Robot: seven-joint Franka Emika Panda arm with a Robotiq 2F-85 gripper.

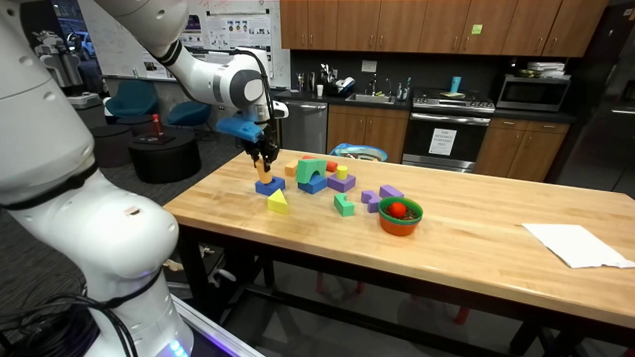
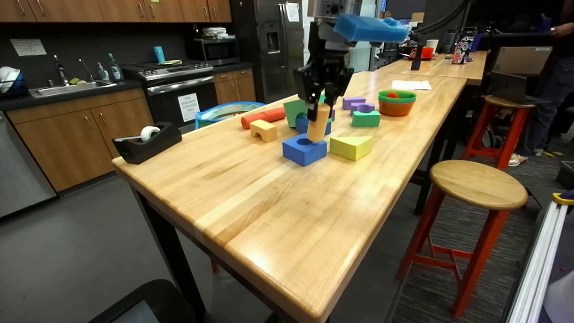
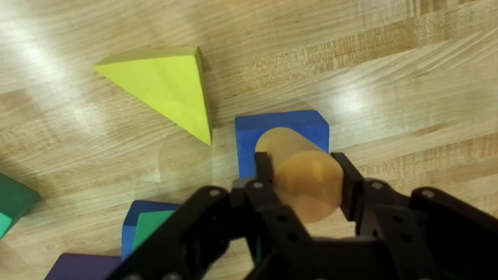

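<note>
An orange cylinder (image 3: 308,182) is clasped between the fingers of my gripper (image 2: 323,102), its long side close to upright with a slight lean. Under it, a blue square block (image 2: 304,150) with a round hole rests on the table. In exterior view 2 the cylinder's lower end overlaps the right part of the hole, with some of the dark opening showing to its left. Whether the end touches the block or hangs just above, I cannot tell. In the wrist view the cylinder and my fingers (image 3: 351,182) cover the hole and much of the block.
A yellow triangular block (image 3: 163,88) lies close beside the blue block. An orange arch (image 2: 263,130), a red cylinder (image 2: 263,116) and a green arch (image 1: 310,169) on another blue block (image 1: 312,184) stand nearby. Stacked bowls (image 1: 400,217) sit farther along the table.
</note>
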